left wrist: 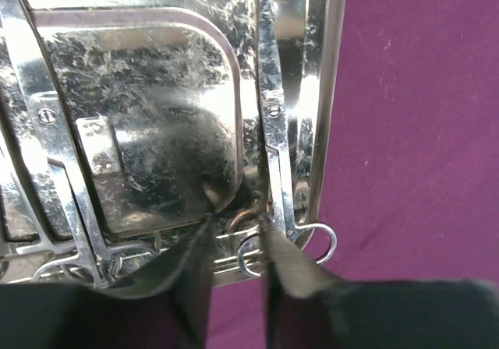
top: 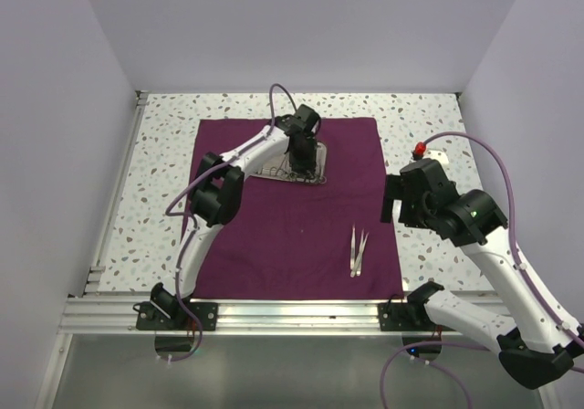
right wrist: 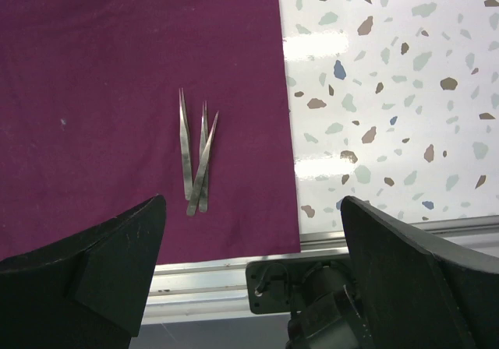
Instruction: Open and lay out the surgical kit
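The metal tray (top: 323,158) lies at the back of the purple cloth, partly hidden by my left arm. In the left wrist view, scissor-like instruments (left wrist: 274,119) rest in it, one along its right wall with finger rings (left wrist: 318,244) over the front edge. My left gripper is at that edge, its fingers apart; one ring shows in and behind the gap, and no grip on it is visible. Several tweezers (right wrist: 187,150) lie on the cloth at front right, two of them crossing. My right gripper hangs wide open and empty near the cloth's right edge.
The purple cloth (top: 265,245) is bare in its middle and front left. Around it shows the speckled tabletop (top: 424,117), with a metal rail (top: 292,309) along the front.
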